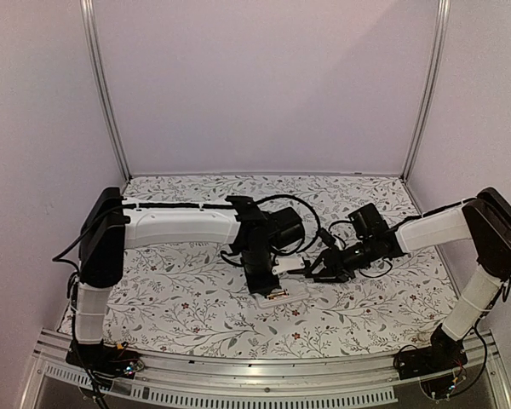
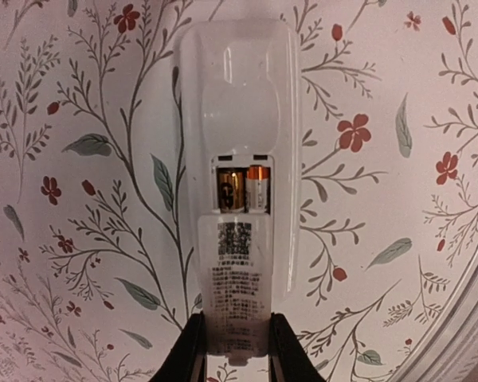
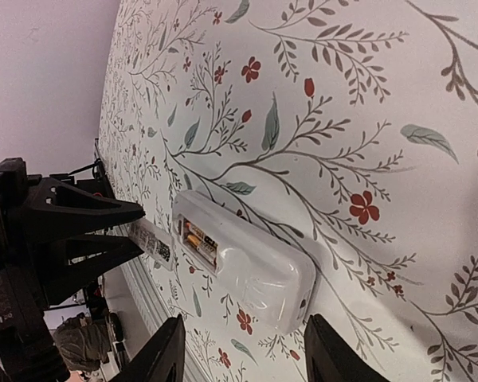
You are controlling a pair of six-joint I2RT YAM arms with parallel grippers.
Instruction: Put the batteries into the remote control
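Note:
The white remote (image 2: 239, 95) lies back up on the floral table, its open compartment holding two batteries (image 2: 230, 189), as the left wrist view shows. My left gripper is shut on the translucent battery cover (image 2: 235, 278), held over the remote's lower part, just below the exposed batteries. In the right wrist view my right gripper is open, its fingertips either side of the near end of the remote (image 3: 255, 278), with nothing visible gripped between them.
Both arms crowd the middle of the table (image 1: 179, 315) around the remote. The back and front of the surface are clear. Pale walls border the sides and back, with a metal rail along the front edge.

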